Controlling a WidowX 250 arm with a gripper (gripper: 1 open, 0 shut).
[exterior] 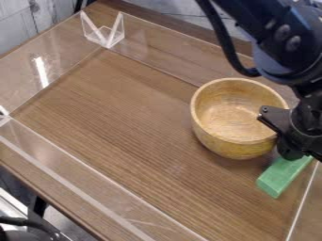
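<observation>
My gripper (pixel 287 141) is low at the right edge, over the upper end of a green block (pixel 280 181) that lies on the wooden surface. The gripper is shut; I cannot see anything held between its fingers. Just left of it sits a yellow-tan bowl (pixel 224 119), very close to or touching the gripper. The gripper and arm hide part of the green block's far end and the bowl's right side.
A clear plastic holder (pixel 104 28) stands at the back left. The wooden table (pixel 101 132) is open across its left and front parts, with clear walls along the left edge and a wall behind.
</observation>
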